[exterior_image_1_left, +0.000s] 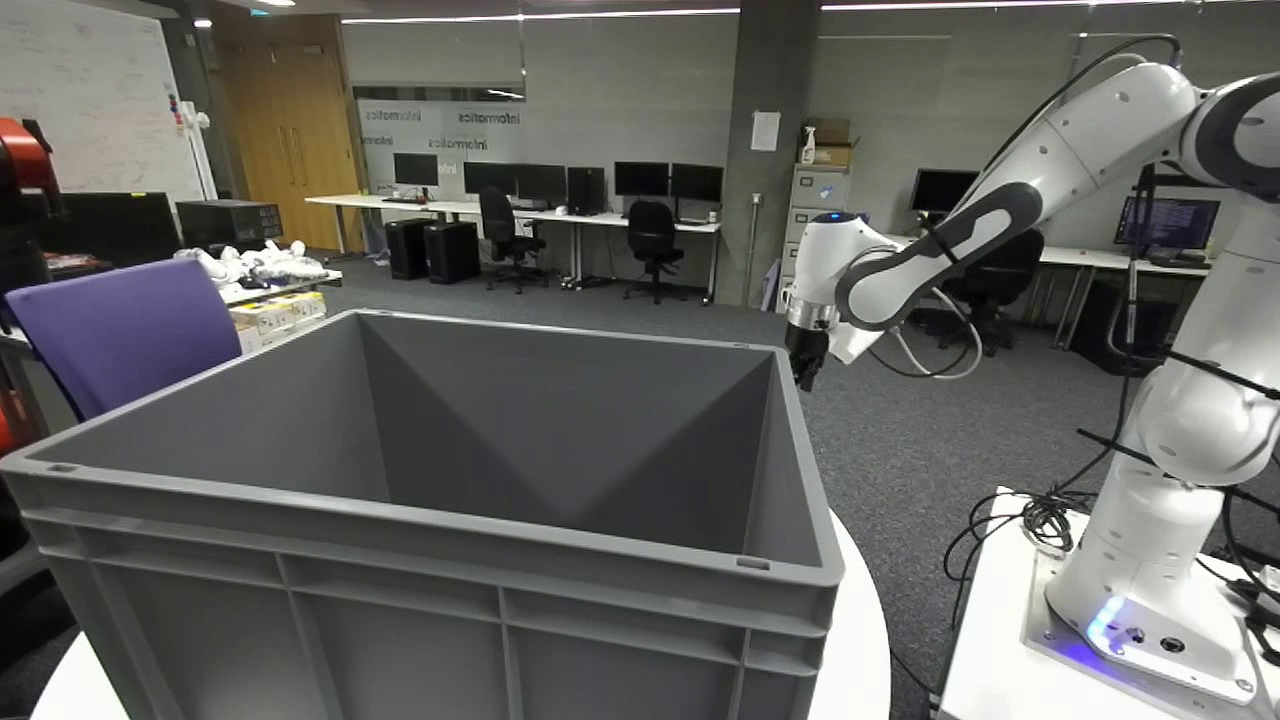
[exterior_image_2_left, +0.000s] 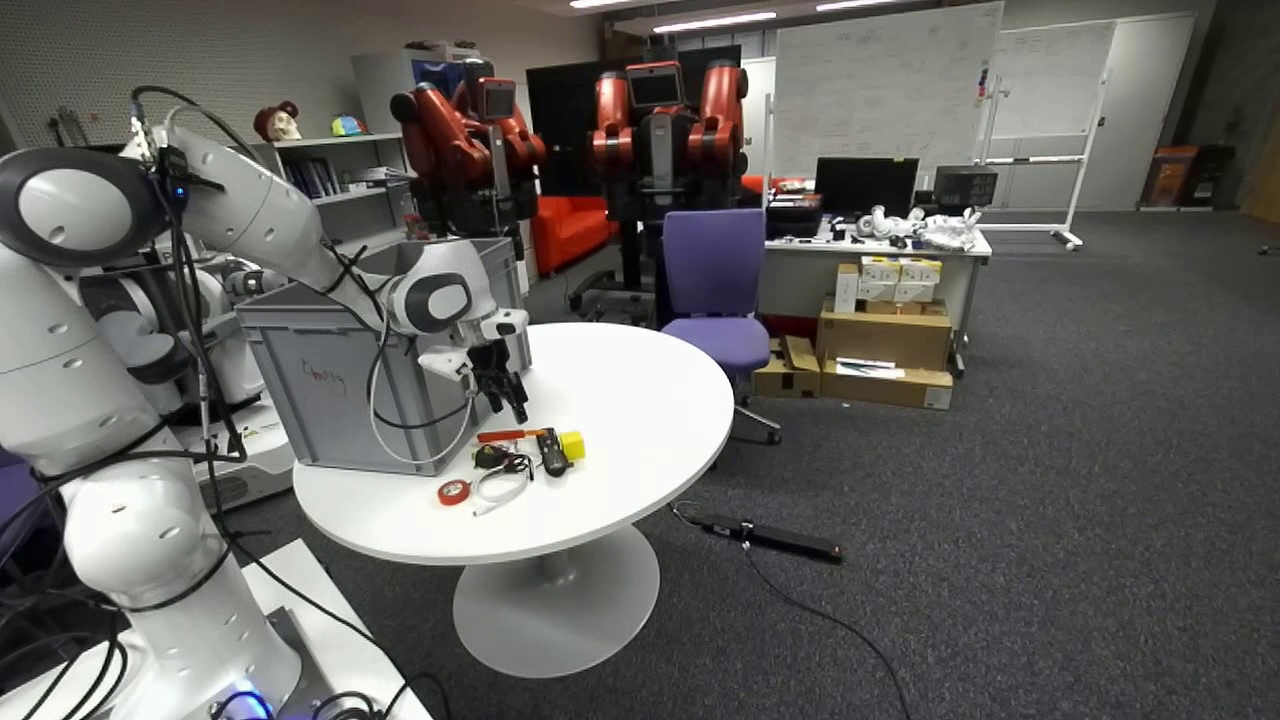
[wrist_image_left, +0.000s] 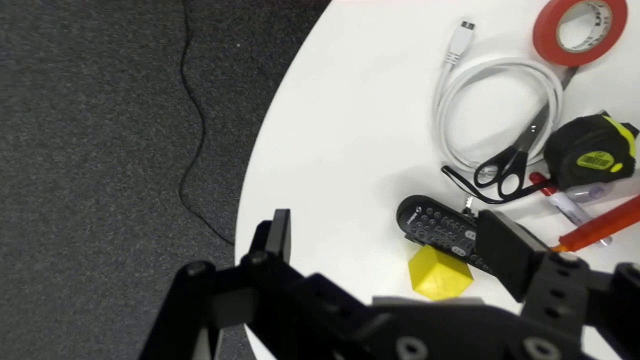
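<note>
On the round white table (exterior_image_2_left: 636, 372) lies a small cluster of items. The wrist view shows a yellow block (wrist_image_left: 439, 274), a black remote (wrist_image_left: 438, 227), a black tape measure (wrist_image_left: 585, 153), scissors (wrist_image_left: 519, 157), a coiled white cable (wrist_image_left: 447, 114), a roll of red tape (wrist_image_left: 555, 36), a marker (wrist_image_left: 567, 207) and an orange-red handled tool (wrist_image_left: 606, 225). My gripper hangs above the table with its fingers wide apart and nothing between them. One finger (wrist_image_left: 510, 252) covers part of the remote from view. In exterior view 2 the gripper (exterior_image_2_left: 501, 402) is just above the cluster.
A tall grey crate (exterior_image_1_left: 420, 504) stands on the table beside the arm; the part of its inside that shows is bare. Free tabletop extends to the right in exterior view 2, where a purple chair (exterior_image_2_left: 716, 282) stands past the edge.
</note>
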